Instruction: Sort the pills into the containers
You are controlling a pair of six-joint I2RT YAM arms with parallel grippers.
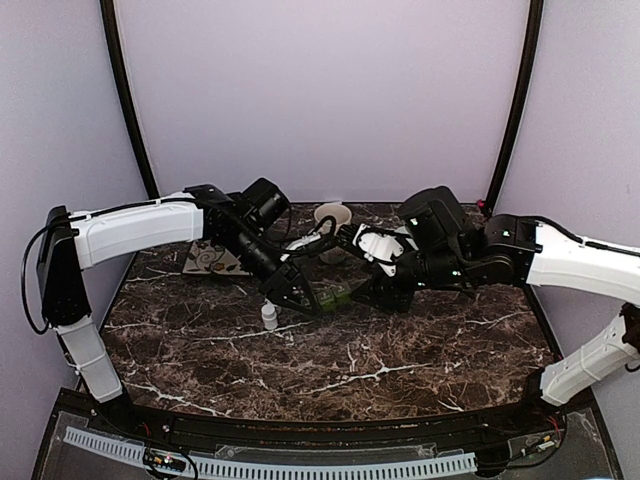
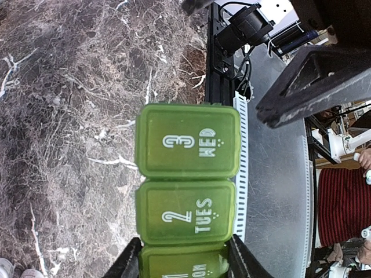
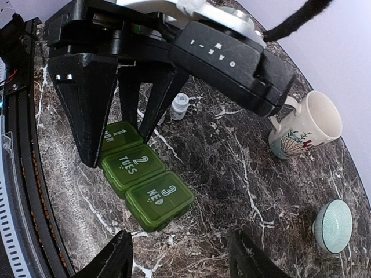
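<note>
A green weekly pill box with lids marked 1 MON, 2 TUES (image 2: 185, 211) and 3 WED (image 3: 159, 200) is held up above the marble table. My left gripper is shut on it at the MON end. My right gripper stands open beside the box's WED end, its fingers apart with nothing seen between them; in the top view it is just right of the box. A small white bottle (image 1: 269, 318) stands on the table just left of my left gripper's fingertips.
A white mug (image 3: 301, 124) stands at the back, with a pale small bowl (image 3: 332, 226) nearby. A patterned object (image 1: 210, 262) lies at the back left. The front of the table (image 1: 330, 380) is clear.
</note>
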